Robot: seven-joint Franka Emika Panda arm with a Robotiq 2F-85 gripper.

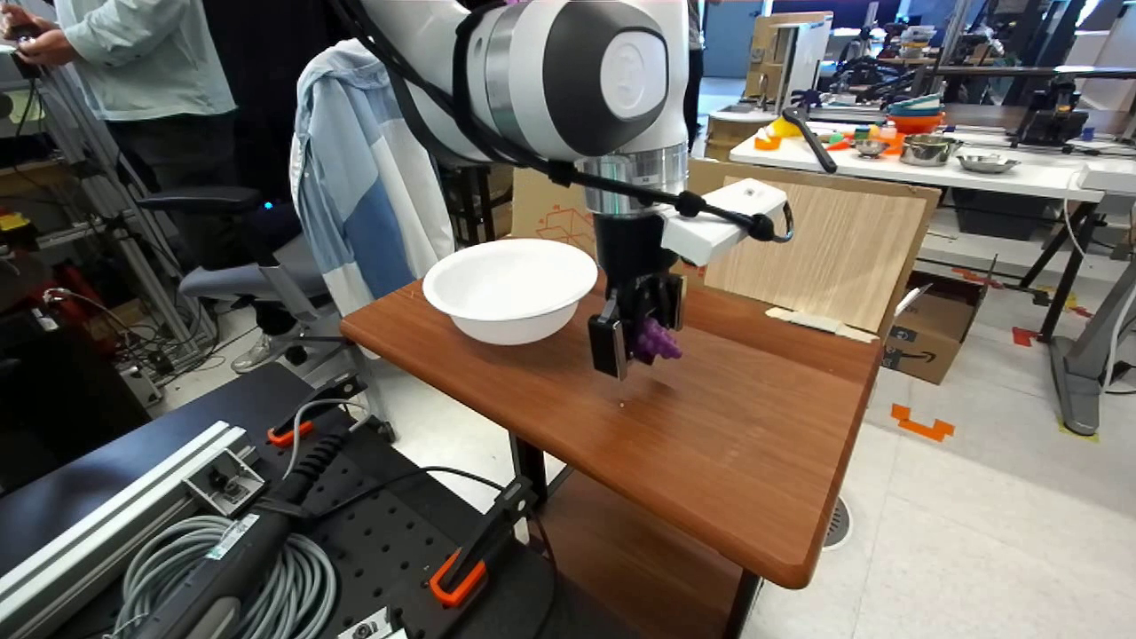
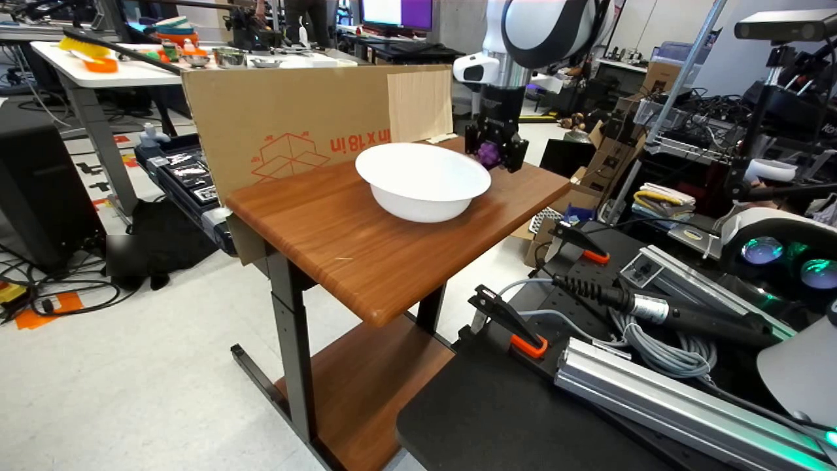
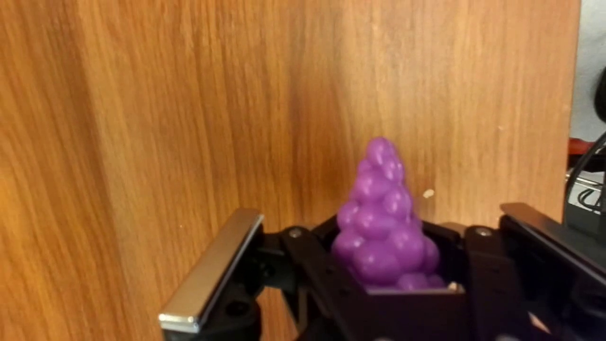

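Note:
A purple toy bunch of grapes is held in my gripper, tapered end sticking out past the fingers. In the wrist view the bunch lies between the dark finger linkages, its lower part hidden by them. The gripper hangs over the brown wooden table, with the grapes clear of its surface. A white bowl sits upright on the table, to the left of the gripper in exterior view 1. Exterior view 2 has the bowl in front of the gripper, which shows just behind its right rim.
A cardboard sheet stands along one side of the table. Bare tabletop lies to the right of the gripper in exterior view 1. A dark cart with clamps and cables is close by the table's near edge.

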